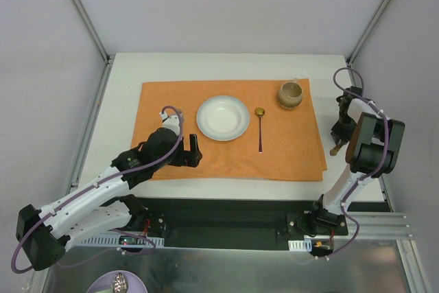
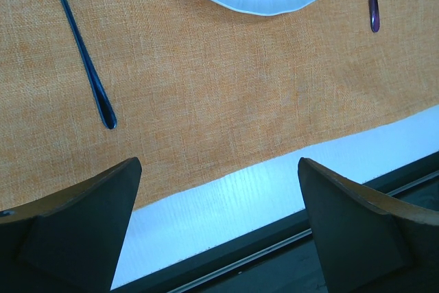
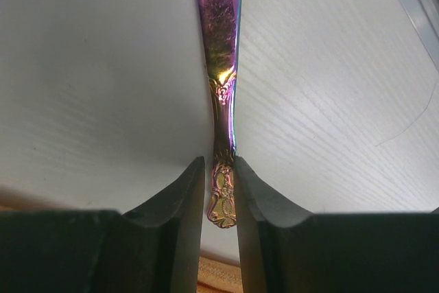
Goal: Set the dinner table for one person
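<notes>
A white plate (image 1: 222, 118) sits on the orange placemat (image 1: 288, 149), with a gold spoon (image 1: 260, 116) at its right and a beige mug (image 1: 290, 95) toward the back right. My left gripper is open above the mat's left part; its wrist view shows a slim utensil (image 2: 100, 94). At the table's right edge my right gripper has its fingers either side of the handle of an iridescent knife (image 3: 219, 46), close around it; whether it grips is unclear.
White table (image 1: 164, 66) surrounds the mat, with metal rails along its edges. A purple bowl (image 1: 103, 283) with utensils lies at the bottom, outside the table. The mat's front part is clear.
</notes>
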